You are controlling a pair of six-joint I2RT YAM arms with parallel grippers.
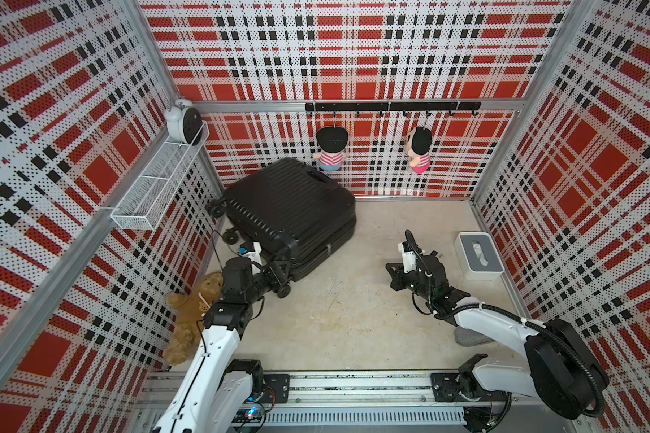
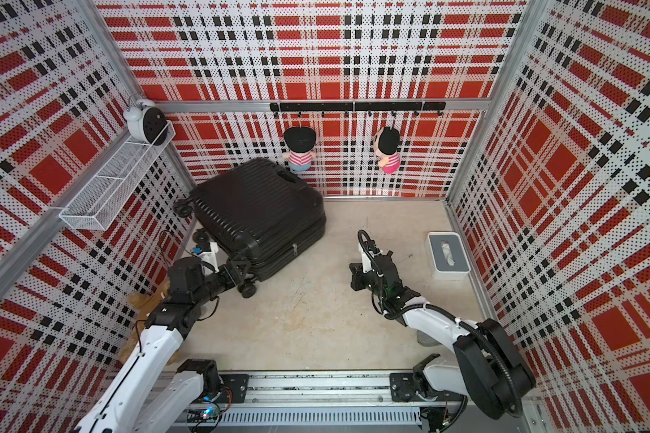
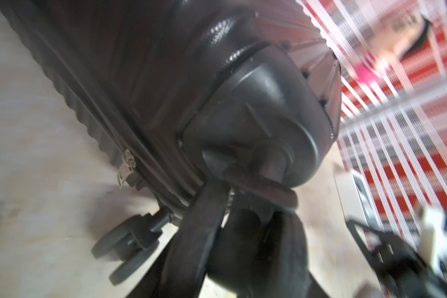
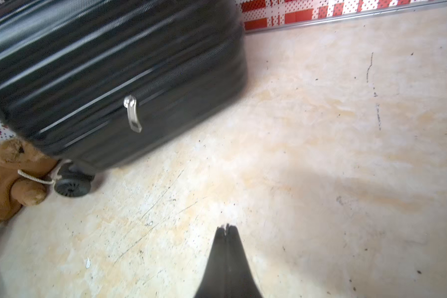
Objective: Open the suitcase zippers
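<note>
The black ribbed suitcase (image 1: pixel 289 205) lies flat at the back left. In the left wrist view my left gripper is at its corner wheel, with a finger (image 3: pixel 193 233) on either side of the dark wheel mount (image 3: pixel 270 161). Those fingers stand apart; whether they press on the wheel cannot be told. A silver zipper pull (image 4: pixel 132 114) hangs on the suitcase's side seam, also seen as a small zipper pull (image 3: pixel 126 168) from the left wrist. Well to the right of the suitcase, over bare floor, my right gripper is shut with nothing between its fingertips.
A brown teddy bear (image 1: pixel 195 310) lies by the left wall, close to the suitcase's wheels. The white tissue box (image 1: pixel 479 256) stands at the right. A wire basket (image 1: pixel 162 180) hangs on the left wall. Floor in the middle is clear.
</note>
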